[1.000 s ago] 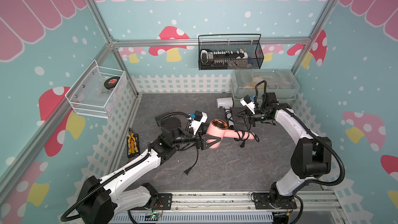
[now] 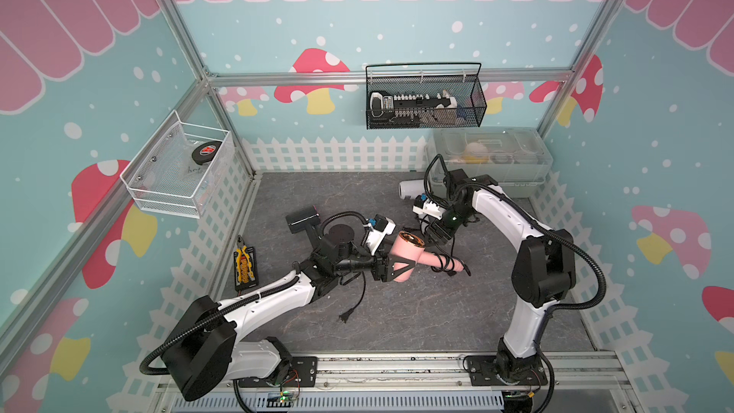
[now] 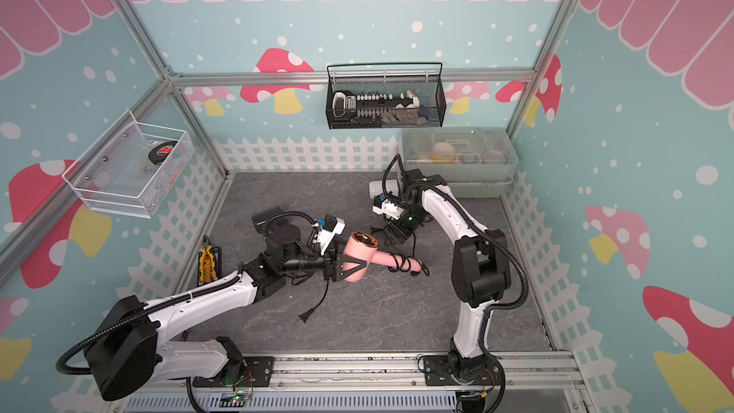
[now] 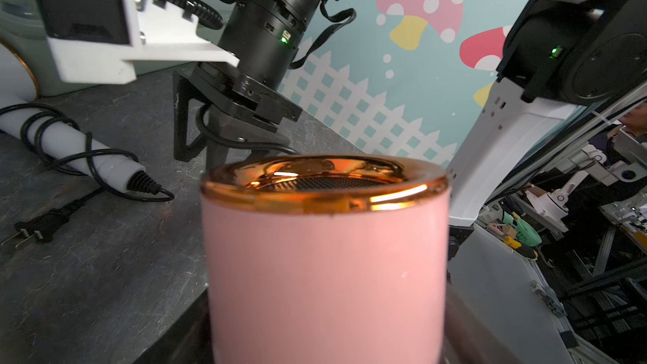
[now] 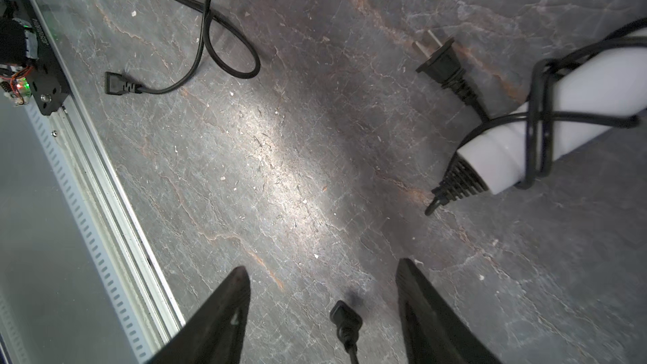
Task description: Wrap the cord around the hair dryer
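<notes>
The pink hair dryer (image 2: 403, 260) has black cord wound in loops round its handle (image 3: 393, 260). My left gripper (image 2: 393, 266) is around its barrel, which fills the left wrist view (image 4: 327, 269); whether it grips tightly is hard to tell. My right gripper (image 2: 433, 233) is above and behind the dryer, angled down. In the right wrist view its fingertips (image 5: 421, 290) stand apart, with a plug (image 5: 345, 316) on the floor seen between them. A white dryer (image 2: 413, 189) with cord wrapped on its handle lies behind.
A clear storage box (image 2: 489, 153) is at back right, under a black wire basket (image 2: 424, 107). A yellow tool in a tray (image 2: 244, 264) lies at left, below a white wire basket (image 2: 176, 176). The front floor is mostly clear.
My right gripper has moved left and turned downward over the area behind the pink dryer. My left gripper and the dryer have moved slightly right and toward the front.
</notes>
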